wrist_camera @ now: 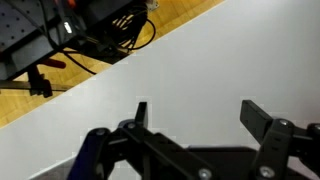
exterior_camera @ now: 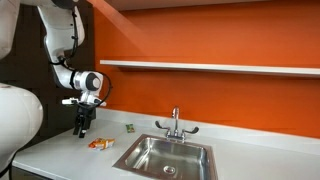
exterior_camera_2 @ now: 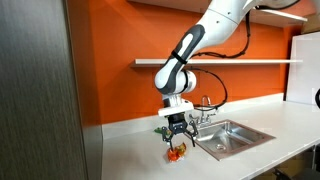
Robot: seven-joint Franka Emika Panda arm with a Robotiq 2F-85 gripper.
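Note:
An orange and red item, perhaps a packet (exterior_camera: 101, 144), lies on the white counter left of the sink; exterior view 2 shows the same packet (exterior_camera_2: 176, 153) near the arm's end. My gripper (exterior_camera: 82, 128) hangs over the counter, to the left of the packet in exterior view 1. In the wrist view the two fingers of the gripper stand wide apart, and only bare white counter shows between them. The packet is out of the wrist view. A small green item (exterior_camera: 130, 128) rests farther back, close to the wall.
A steel sink (exterior_camera: 170, 157) with a faucet (exterior_camera: 176, 125) is set into the counter to the right. A long white shelf (exterior_camera: 210, 68) runs along the orange wall. Dark cables and hardware (wrist_camera: 75, 30) fill the wrist view's upper left. Bare counter surrounds the packet.

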